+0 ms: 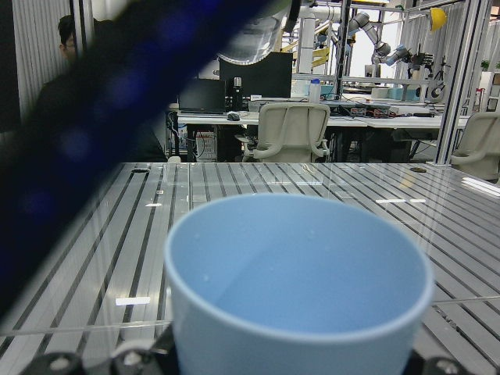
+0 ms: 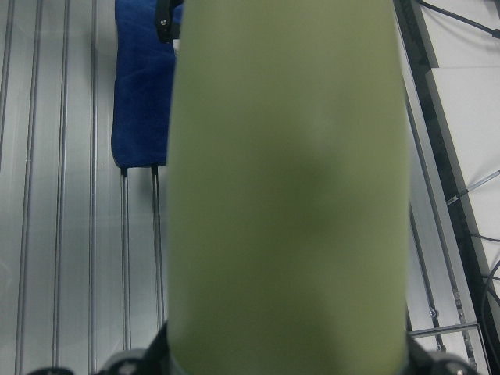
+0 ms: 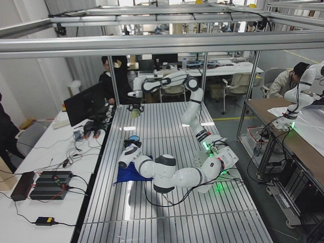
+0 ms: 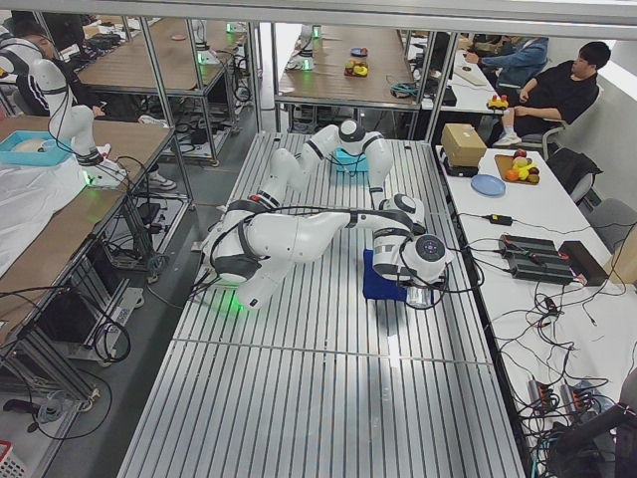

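Note:
A light blue cup fills the lower left wrist view, between the fingers of my left gripper, which is low by a dark blue cloth on the slatted table. A dark blue blurred band crosses that view's upper left. My right gripper is higher, toward the far end of the table, shut on a pale green object, likely a cup or bottle, which fills the middle of the right wrist view. The cloth also shows to the left of it there.
The slatted metal table is mostly bare. A cyan basket stands at one end. A side desk with monitor, boxes and cables runs along the table. People sit and stand around.

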